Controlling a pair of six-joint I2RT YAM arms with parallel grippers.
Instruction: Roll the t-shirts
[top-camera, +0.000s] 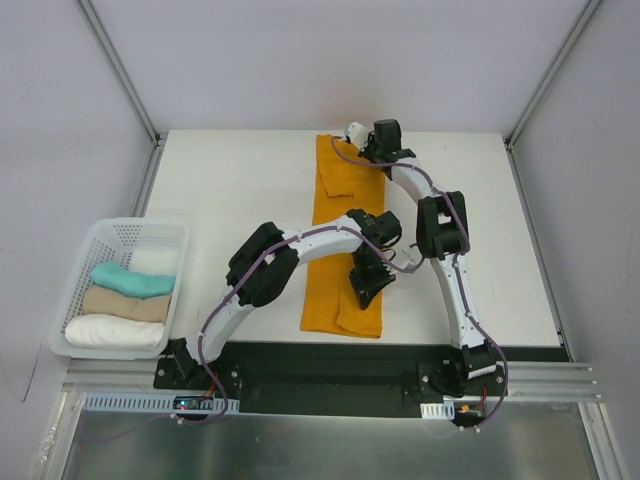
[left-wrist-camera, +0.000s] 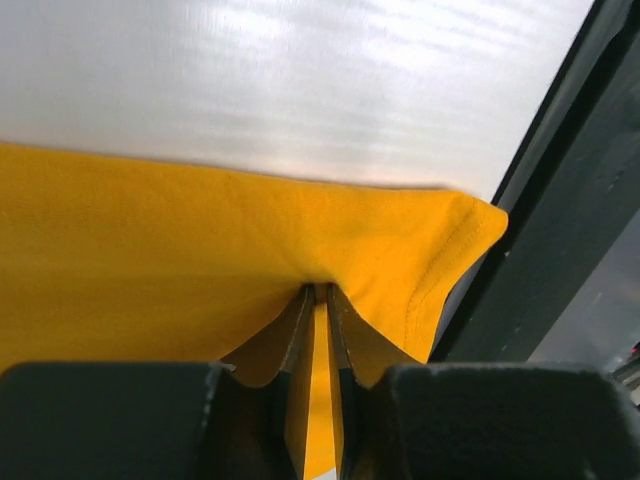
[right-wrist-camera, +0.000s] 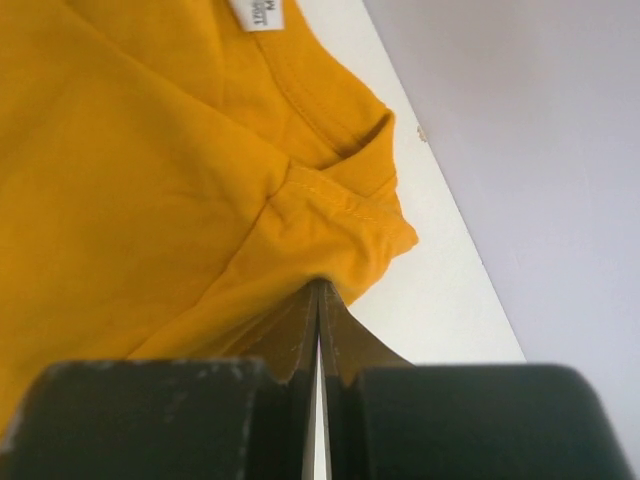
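An orange T-shirt (top-camera: 330, 205) lies lengthwise, front to back, across the middle of the white table. My left gripper (top-camera: 372, 282) is down on its near part; in the left wrist view its fingertips (left-wrist-camera: 320, 300) press into the cloth close together, and how far apart they stand is hard to tell. My right gripper (top-camera: 365, 150) is at the far end of the shirt; in the right wrist view it is shut at a folded edge of the cloth (right-wrist-camera: 330, 225), and whether fabric is between the fingers cannot be seen.
A white basket (top-camera: 70, 310) at the left holds rolled shirts in teal (top-camera: 130, 280), tan and white. The table's left back and right side are clear. Walls border the table at back and sides, and a dark rail (left-wrist-camera: 560, 260) runs along the front edge.
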